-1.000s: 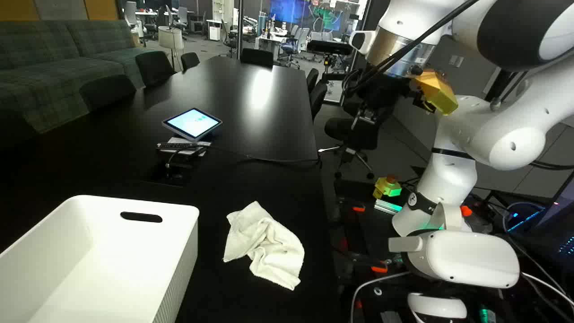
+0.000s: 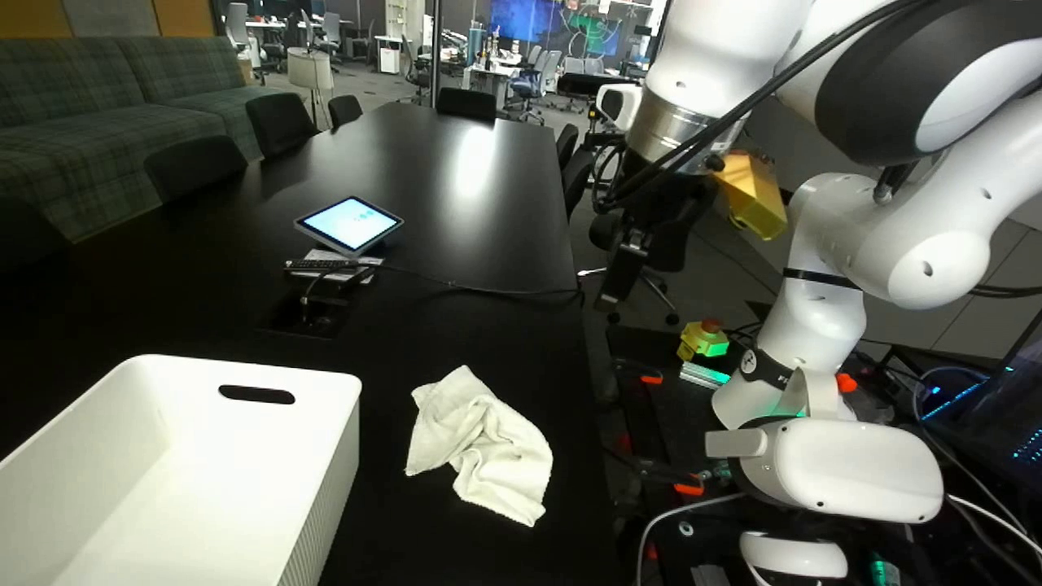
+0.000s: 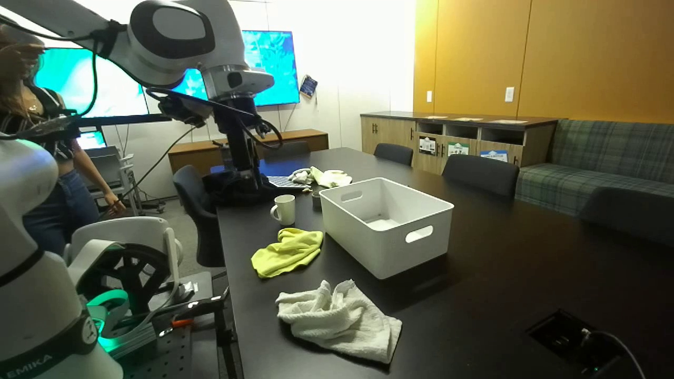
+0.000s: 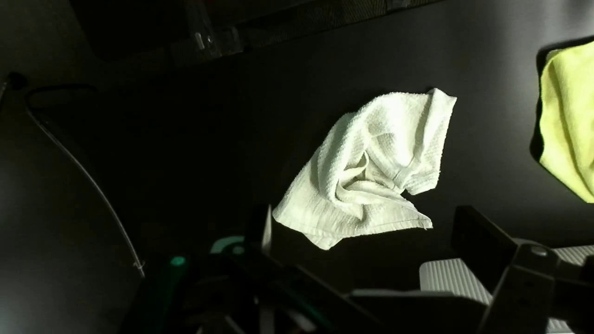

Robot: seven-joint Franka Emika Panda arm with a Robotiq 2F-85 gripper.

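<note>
A crumpled white cloth (image 2: pixel 479 439) lies on the dark table, near its edge on the robot's side. In the wrist view that cloth (image 4: pixel 373 167) shows whole, just beyond the gap between my fingertips. My gripper stands open, fingers wide apart and empty. Exterior view 1 has the gripper (image 2: pixel 620 278) pointing down above the table's right edge, apart from the cloth. Beside the cloth is an open white bin (image 3: pixel 410 246); its visible floor looks bare. A yellow-green cloth (image 3: pixel 287 252) rests on the other side of the white one, by the bin.
Past the yellow-green cloth stands a white mug (image 3: pixel 285 210), with more cloths (image 3: pixel 331 178) behind. A tablet (image 2: pixel 349 225), a remote (image 2: pixel 320 264) and a cable (image 2: pixel 459 286) occupy the table's middle. Beyond them the tabletop (image 2: pixel 420 166) is clear.
In exterior view 1 my arm and gripper have shifted left and lower, closer to the table edge. The white cloth and the bin have stayed where they were.
</note>
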